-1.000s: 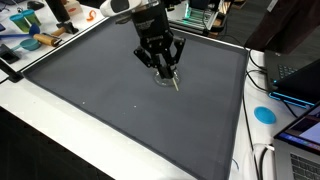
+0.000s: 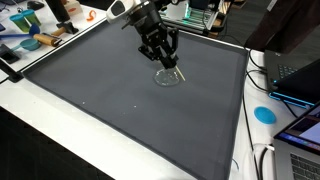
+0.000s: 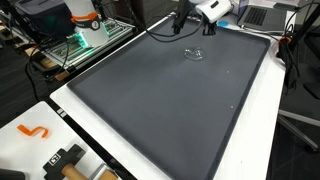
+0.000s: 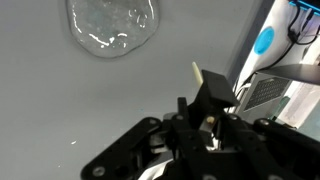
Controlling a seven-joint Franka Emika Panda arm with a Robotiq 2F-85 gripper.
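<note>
A thin pale stick (image 2: 180, 73) is held in my gripper (image 2: 173, 64), which is shut on it. The wrist view shows the stick's pale tip (image 4: 197, 72) poking out past the dark fingers (image 4: 212, 92). Beside the stick in that view lies a clear, round, shallow dish (image 4: 112, 22), cut off by the upper edge. Exterior view 2 has the same dish (image 3: 194, 54) near the far side of the dark board. There, the arm's dark body stands just behind it and the stick cannot be made out.
The dark grey board (image 2: 120, 105) is mostly bare. A blue disc (image 2: 265, 115) lies on the white table to its right, near laptops and cables. Several tools and cups stand at the far left. An orange piece (image 3: 33, 131) and a hammer (image 3: 66, 163) lie near the board's front-left.
The gripper and stick have shifted slightly upward in exterior view 1, with the stick a little to the right. More of the dish shows below the gripper; it appears unmoved.
</note>
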